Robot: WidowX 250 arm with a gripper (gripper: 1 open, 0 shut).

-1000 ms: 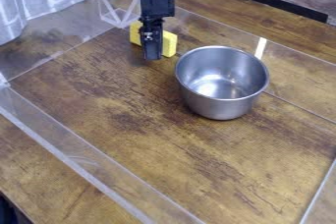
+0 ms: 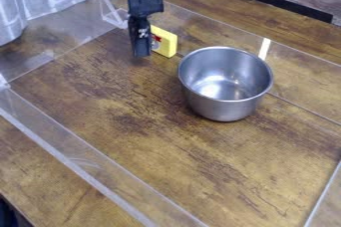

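My black gripper (image 2: pixel 142 44) hangs at the upper middle, shut, with nothing visible between its fingers. Just right of its tips a yellow object (image 2: pixel 166 41) with some red on it lies on the wooden table, partly behind the gripper. A steel pot (image 2: pixel 225 82) stands to the right, apart from both.
The wooden table (image 2: pixel 134 141) is bare in front and on the left. Clear plastic barriers run along the left and right. A pale, lined cloth hangs at the upper left edge, and a dark strip runs along the back right.
My gripper has moved slightly left, uncovering more of the yellow object beside it. The pot has not moved.
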